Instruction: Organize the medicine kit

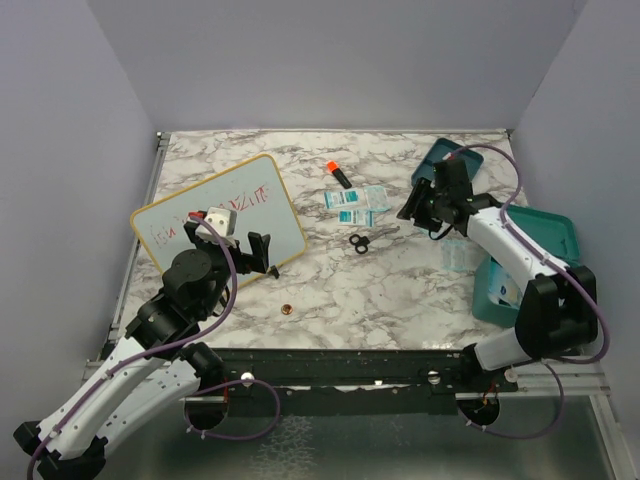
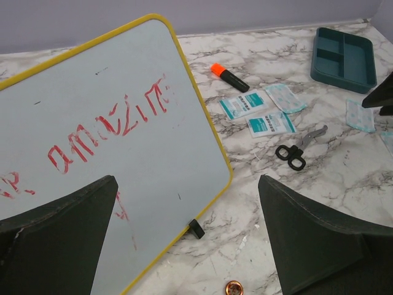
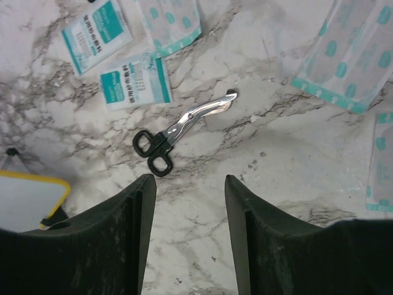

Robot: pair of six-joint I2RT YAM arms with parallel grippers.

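Observation:
Bandage scissors (image 1: 363, 242) lie mid-table, below two teal-and-white packets (image 3: 135, 82) and clear dotted pouches (image 3: 344, 61). An orange-capped black marker (image 2: 229, 76) lies behind them. My right gripper (image 1: 418, 210) is over the table right of the scissors, fingers apart with nothing between them; the scissors sit just beyond its fingertips in the right wrist view. My left gripper (image 1: 255, 256) hangs open and empty over the whiteboard. The teal kit box (image 1: 490, 312) at the right is partly hidden by the right arm.
A whiteboard (image 1: 180, 215) with red writing covers the left. A teal divided tray (image 2: 342, 74) stands at the back right, partly behind the right arm in the top view. A small round brown object (image 1: 287, 309) lies near the front. The front centre is mostly clear.

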